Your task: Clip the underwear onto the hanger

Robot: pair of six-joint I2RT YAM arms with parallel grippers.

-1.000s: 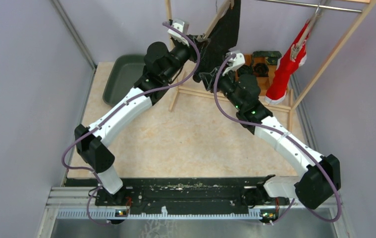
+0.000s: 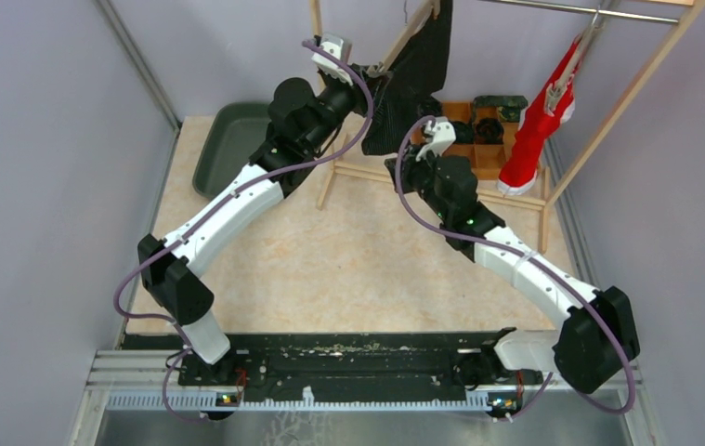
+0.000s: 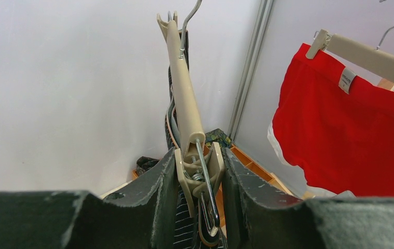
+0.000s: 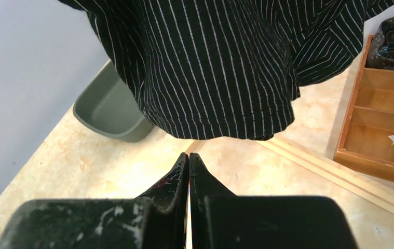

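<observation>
Black underwear with thin white stripes [image 4: 210, 67] hangs from the beige clip hanger [image 3: 184, 93], its lower hem loose. In the left wrist view my left gripper is shut on the hanger's near clip, squeezing its two handles. How the cloth sits inside that clip is hidden. In the right wrist view my right gripper is shut, fingertips together and nothing between them. The underwear's hem hangs just beyond and above those tips, with a small gap in view. From the top, the right gripper [image 2: 391, 165] is just right of the cloth's lower end.
Red underwear [image 2: 541, 121] hangs on another hanger at the right of the rack. An orange compartment box [image 2: 488, 160] with rolled garments stands at the back. A grey-green bin [image 2: 202, 167] is at the left. The table's middle [image 2: 358, 269] is clear.
My right gripper has closed from open and moved down, away from the underwear's hem, which was between or right at its fingers. Its fingers missed the hem of the black underwear and came together with no cloth between them. The left gripper keeps its hold on the clip.
</observation>
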